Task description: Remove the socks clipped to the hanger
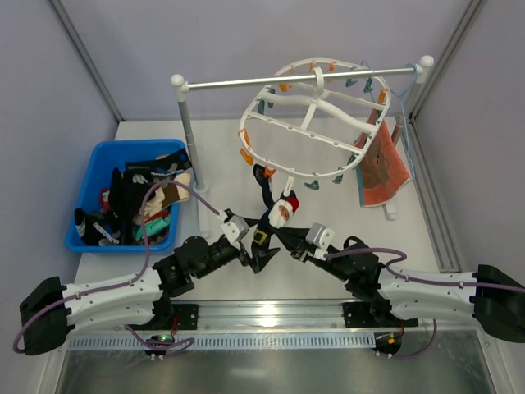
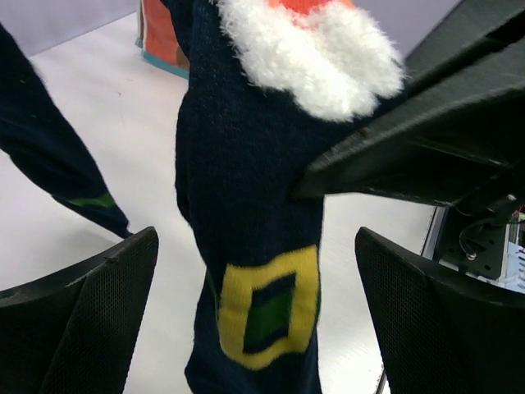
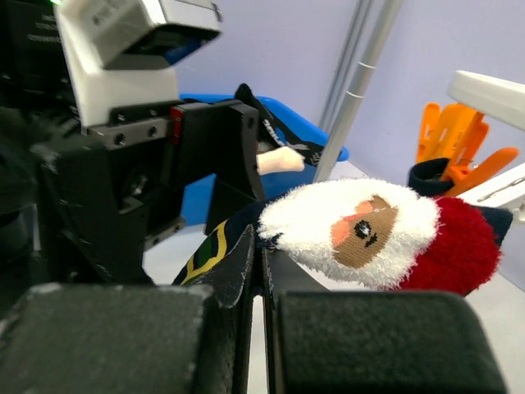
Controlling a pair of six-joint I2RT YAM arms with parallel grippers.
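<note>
A navy sock with a Santa face (image 1: 280, 215) hangs below the front rim of the white round hanger (image 1: 246, 131). In the right wrist view, my right gripper is shut on this Santa sock (image 3: 353, 234) below the beard. My left gripper (image 1: 264, 256) is open around the sock's lower part. Its fingers (image 2: 102, 308) stand on either side of the yellow buckle (image 2: 267, 308), apart from the fabric. Another dark sock (image 2: 49, 148) hangs to the left of it. Orange clips (image 3: 451, 135) hold a dark cuff (image 3: 428, 176) at the hanger.
A blue bin (image 1: 97, 172) full of socks and cloths stands at the left. Behind the hanger's right side is an orange cloth (image 1: 381, 172). The white rack post (image 1: 189, 135) rises between bin and hanger. Bare white table lies right of the grippers.
</note>
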